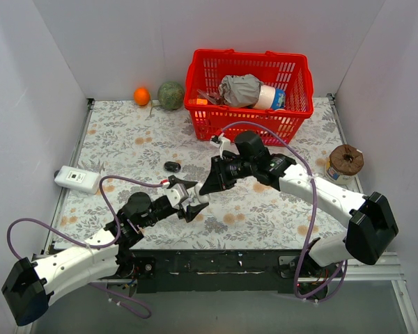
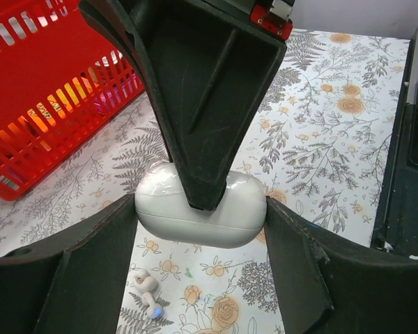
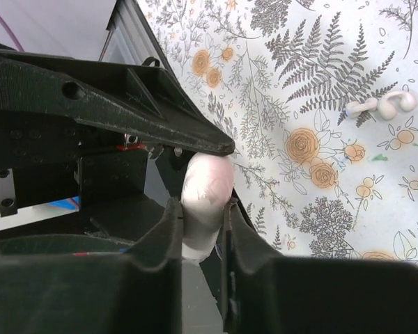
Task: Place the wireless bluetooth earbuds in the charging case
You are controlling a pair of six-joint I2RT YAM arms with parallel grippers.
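The white charging case (image 2: 160,216), rounded and apparently lidded shut, is gripped at its two ends by my left gripper. At the case, my right gripper stands part open, its fingertips on either side of the case's near end; whether they press on it I cannot tell. One black right finger (image 2: 202,132) crosses the front of the case in the left wrist view. Both hands meet in mid-table in the top view, mostly hiding the case (image 1: 202,195). Small white earbuds (image 3: 397,103) lie on the patterned tabletop, apart from the grippers.
At the back stands a red basket (image 1: 265,129) holding several things. An orange (image 1: 141,96) and a green round fruit (image 1: 171,95) sit beside it. A small black object (image 1: 172,167) lies behind the left hand, a white box (image 1: 76,179) at left, and a brown-topped can (image 1: 345,161) at right.
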